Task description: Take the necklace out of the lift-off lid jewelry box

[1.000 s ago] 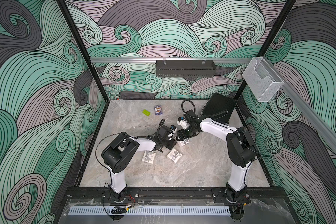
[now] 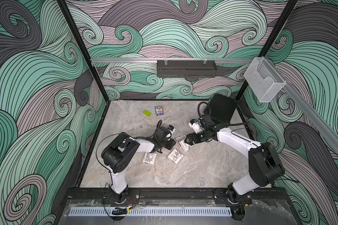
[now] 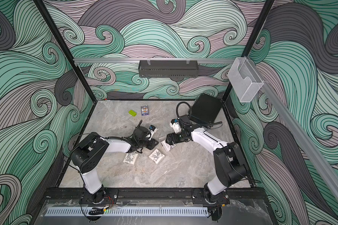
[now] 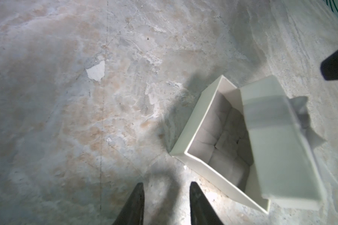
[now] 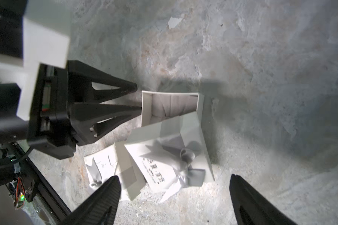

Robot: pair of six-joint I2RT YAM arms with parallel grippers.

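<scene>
The white jewelry box [image 4: 199, 120] stands without its lid seated, and grey padding [image 4: 227, 136] shows inside. No necklace can be made out. Its white lid [image 5: 169, 161], with a grey ribbon bow, leans tilted across one side of the box. In the left wrist view, my left gripper is part open beside the box, nothing between its fingers. The right wrist view shows the left fingertips [image 5: 131, 87] close to the box's edge. My right gripper is spread wide over the lid side, apart from it as far as I can tell.
Two more white ribboned boxes lie nearby: one box [image 2: 175, 156] in front and another box [image 2: 149, 157] to its left. A green block [image 2: 146, 112] and a card pack [image 2: 159, 110] lie at the back. A black case [image 2: 219, 108] occupies the back right.
My right gripper has moved rightward and toward the front, away from the left one. More of the box now shows between them. The left arm has shifted only slightly.
</scene>
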